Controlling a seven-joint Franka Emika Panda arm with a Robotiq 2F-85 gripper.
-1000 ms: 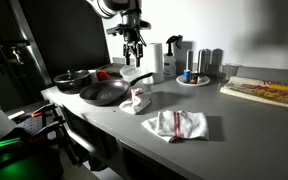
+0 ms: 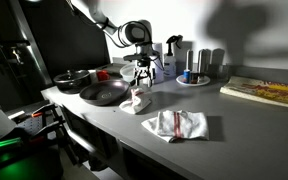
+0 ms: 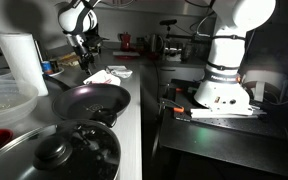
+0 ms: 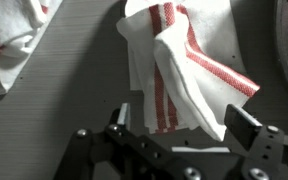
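Observation:
A crumpled white cloth with red stripes (image 2: pixel 135 103) lies on the counter beside the black frying pan (image 2: pixel 104 92). A second striped towel (image 2: pixel 177 125) is spread flatter, nearer the camera in exterior view 1. My gripper (image 2: pixel 145 79) hangs over the counter, pointing down, above the area of the crumpled cloth. In the wrist view the gripper is open, its fingers apart on either side of the lower part of the crumpled cloth (image 4: pixel 199 85). Whether the fingers touch it cannot be told. The second towel (image 4: pixel 12 42) fills the upper left corner there.
A lidded pot (image 2: pixel 72 80) stands left of the pan. Behind are a white bowl (image 2: pixel 134 73), a paper roll (image 3: pixel 21 62) and a tray with bottles and cups (image 2: pixel 192 79). A long boxed item (image 2: pixel 266 90) lies far right. The counter's right side has free room.
The arm has come down from high above the bowl to lower over the counter. Both cloths and the pan lie where they were.

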